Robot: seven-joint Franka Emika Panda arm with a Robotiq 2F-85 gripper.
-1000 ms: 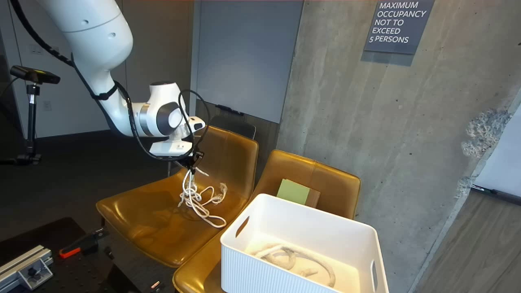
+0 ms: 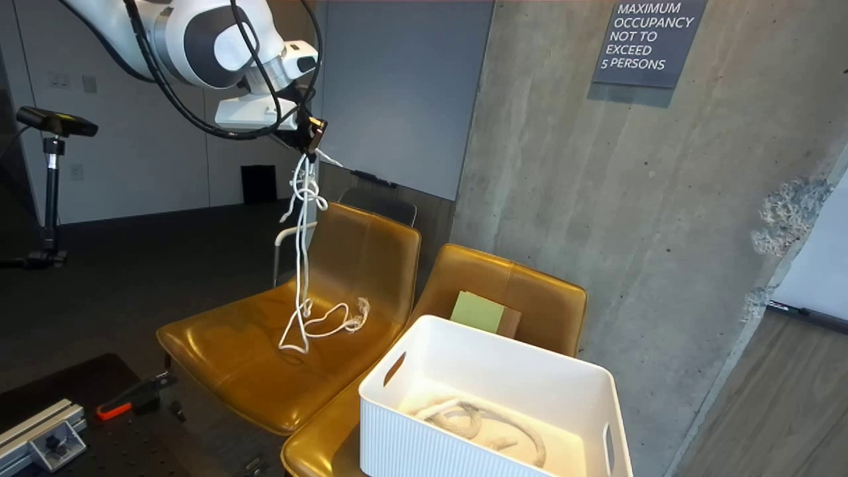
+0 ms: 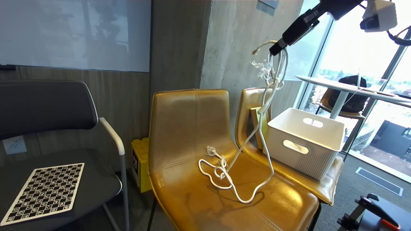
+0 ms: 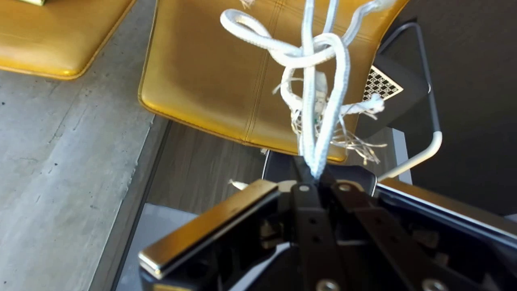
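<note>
A white rope [image 2: 302, 246] hangs in loops and a loose knot from my gripper [image 2: 312, 151], which is high above the left tan chair [image 2: 230, 350]. In the wrist view the gripper is shut on the rope [image 4: 308, 87], with strands pinched at the fingertips and frayed ends dangling close by. The rope's lower part still rests on the seat, as the second exterior view shows, where the rope [image 3: 266, 134] runs down from the gripper [image 3: 278, 48] to a loop and a frayed end on the leather.
A white ribbed bin [image 2: 445, 433], holding some pale rope [image 2: 469, 417], stands on the right tan chair [image 2: 548, 302]. Behind it leans a green book [image 2: 477, 311]. A grey chair [image 3: 46, 111] with a checkered board [image 3: 44, 192] sits to one side. A concrete wall [image 2: 620, 238] rises behind the chairs.
My arm has risen well above the left chair's seat, drawing much of the rope up with it. The loops that lay bunched on the seat now hang stretched downward.
</note>
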